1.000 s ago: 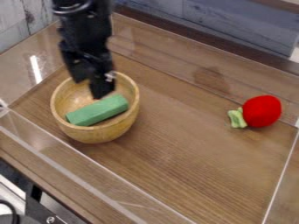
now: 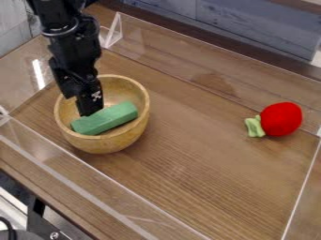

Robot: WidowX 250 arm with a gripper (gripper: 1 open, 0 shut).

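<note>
My gripper (image 2: 78, 86) is open, hanging over the back left part of a yellow bowl (image 2: 130, 133). In the bowl lies a green oblong object (image 2: 103, 118), set diagonally toward the front. The gripper's fingers reach down behind it, with nothing seen held between them.
A red round object with a green top (image 2: 283, 118), perhaps a toy tomato or strawberry, lies at the right on the wooden table (image 2: 213, 178). The front and middle right of the table are clear.
The arm has moved left from above the bowl's middle over the last second, and the gripper is now at the bowl's back left. The green object and bowl look about unchanged.
</note>
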